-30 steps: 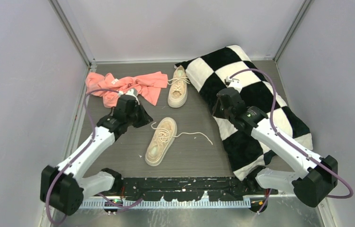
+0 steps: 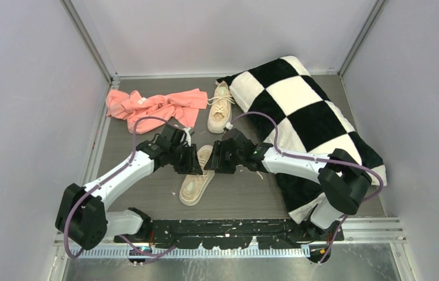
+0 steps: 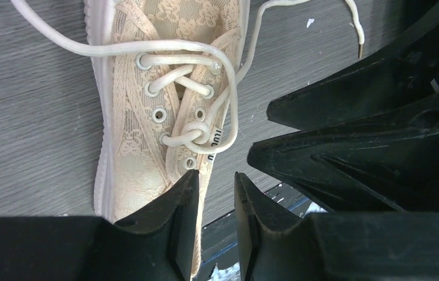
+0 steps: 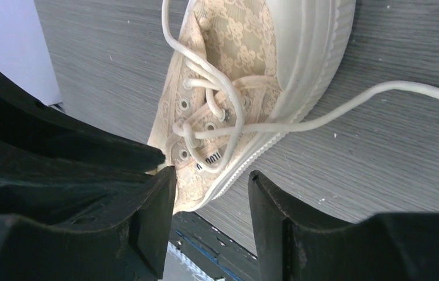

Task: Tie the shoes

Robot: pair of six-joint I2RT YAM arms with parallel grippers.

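Note:
A beige sneaker (image 2: 194,188) lies on the grey floor under both grippers, its white lace (image 3: 229,93) loosely looped over the eyelets, loose ends trailing aside (image 4: 407,88). My left gripper (image 2: 195,165) and right gripper (image 2: 214,163) hover close together over its laces, both open, with nothing held between their fingers. In each wrist view the other gripper's dark fingers reach in from the side. A second beige sneaker (image 2: 219,117) with laces across it stands farther back.
A pink cloth (image 2: 158,105) lies at the back left. A black-and-white checked cushion (image 2: 299,105) fills the right side. Bare floor (image 2: 123,187) is free at the front left.
Both grippers have moved inward and toward the front, over the near sneaker, the right one by a longer way from the right. The sneakers look unmoved.

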